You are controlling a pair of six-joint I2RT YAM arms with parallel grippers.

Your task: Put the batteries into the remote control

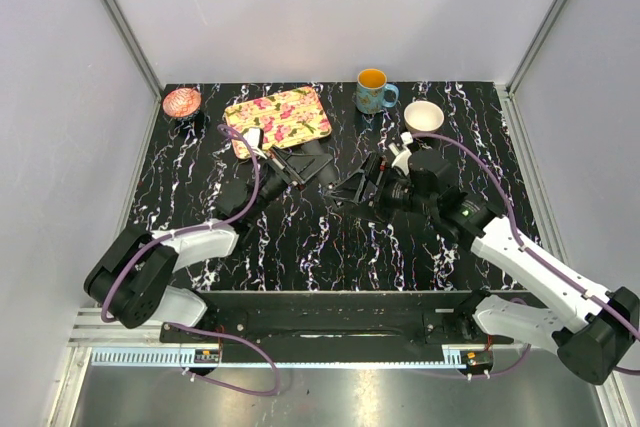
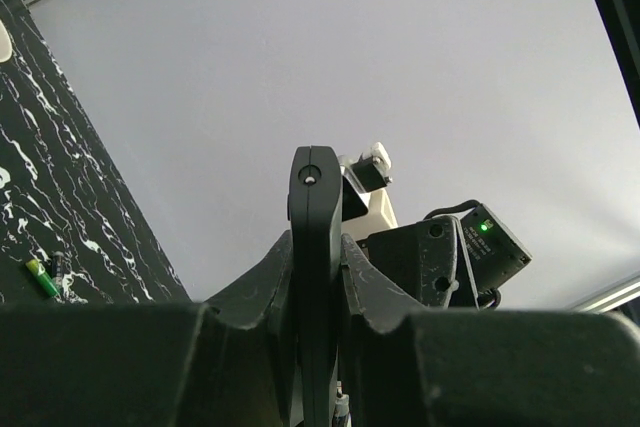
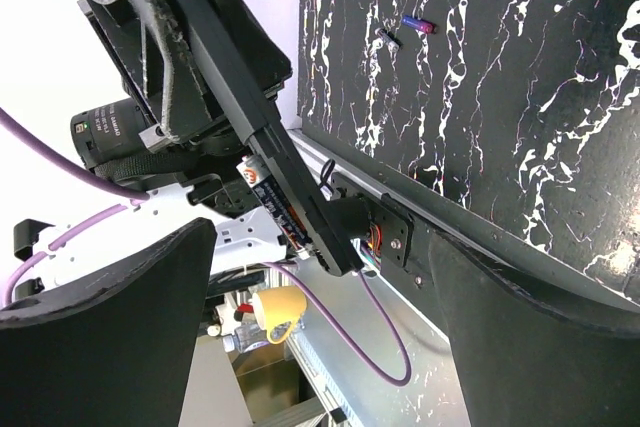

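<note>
My left gripper (image 1: 306,165) is shut on a long black object (image 2: 316,209), likely the remote, which fills the middle of its wrist view. In the right wrist view a battery (image 3: 275,199) lies along that black body near its far end. My right gripper (image 1: 350,192) is beside it, fingers open, the battery seen beyond the gap between them. Two loose batteries, one purple and one dark, lie on the marble table; the left wrist view also shows a green one (image 2: 40,275).
A floral board (image 1: 275,112), orange bowl (image 1: 182,103), blue mug (image 1: 369,97) and white bowl (image 1: 424,115) stand at the back. The marble table (image 1: 300,257) is clear in front.
</note>
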